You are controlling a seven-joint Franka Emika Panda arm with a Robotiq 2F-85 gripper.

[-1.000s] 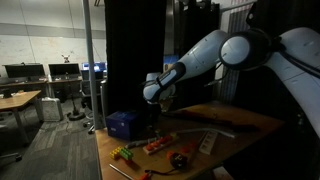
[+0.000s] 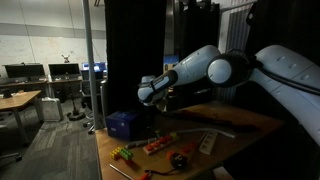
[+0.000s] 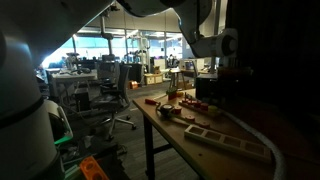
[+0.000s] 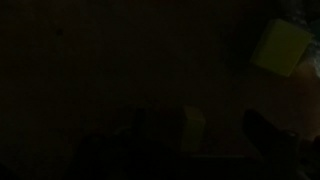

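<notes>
My gripper [image 2: 158, 104] hangs above the back of the table, just right of a blue box [image 2: 124, 125]. The wrist view is very dark, but the dark fingers stand apart at its lower edge, so the gripper is open. A dim pale block [image 4: 191, 128] shows low in that view, in the space between the fingers; whether it touches them is too dark to see. A yellowish block [image 4: 281, 47] lies at the upper right, clear of the fingers.
Nearer the front of the table [image 2: 232, 152] lie a green toy [image 2: 122, 153], several red pieces and a long wooden piece with hollows [image 2: 208, 142]; exterior view 2 shows this piece [image 3: 226, 143] near the table edge. A pale curved strip [image 2: 205, 127] crosses behind them.
The arm has shifted slightly left in exterior view 1, bringing the gripper closer to the blue box. The objects on the table look unmoved.
</notes>
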